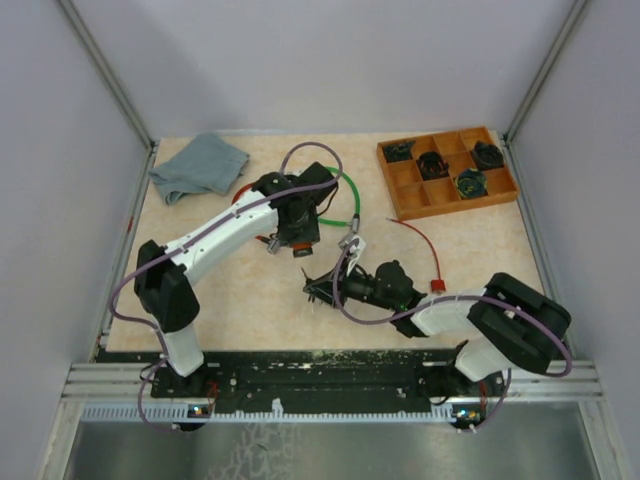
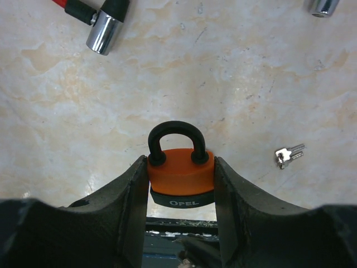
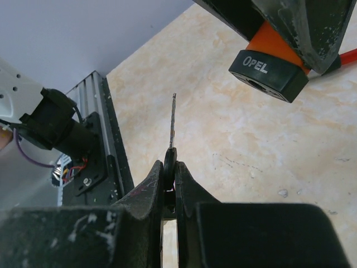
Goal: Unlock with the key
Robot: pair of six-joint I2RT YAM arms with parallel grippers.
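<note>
An orange padlock (image 2: 181, 172) with a black shackle and a black base marked OPEL is gripped between the fingers of my left gripper. In the right wrist view the padlock's black base (image 3: 268, 75) faces me, its keyhole side showing at upper right. My right gripper is shut on a thin key (image 3: 172, 123), whose blade points up and away from the fingers. The key's tip stands apart from the padlock, to its left in that view. From above, the padlock (image 1: 302, 250) hangs just up from the key (image 1: 305, 273).
Loose keys (image 2: 288, 155) lie on the table. Red and green cable locks (image 1: 355, 185) lie behind the left arm. A blue cloth (image 1: 200, 167) is at back left, a compartmented wooden tray (image 1: 408, 197) at back right, and a red-ended cable (image 1: 437, 285) at right.
</note>
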